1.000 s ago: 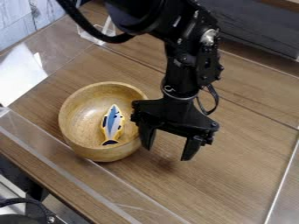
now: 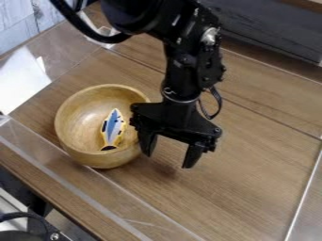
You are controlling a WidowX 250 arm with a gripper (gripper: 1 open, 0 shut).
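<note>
A wooden bowl (image 2: 86, 111) sits on the left of the table, holding a toy fish (image 2: 111, 128) with a blue and white body and yellow parts. The black gripper (image 2: 169, 152) is open just right of the bowl, low over the table beside its rim, with no object visible between its fingers.
The wooden table (image 2: 251, 169) is clear to the right and front of the gripper. White paper (image 2: 21, 80) lies at the left edge, with cables and dark items beyond the lower left edge. A grey panel runs along the back.
The gripper has moved a little up the view and leftward, away from the front. The bowl and fish have shifted a little to the left.
</note>
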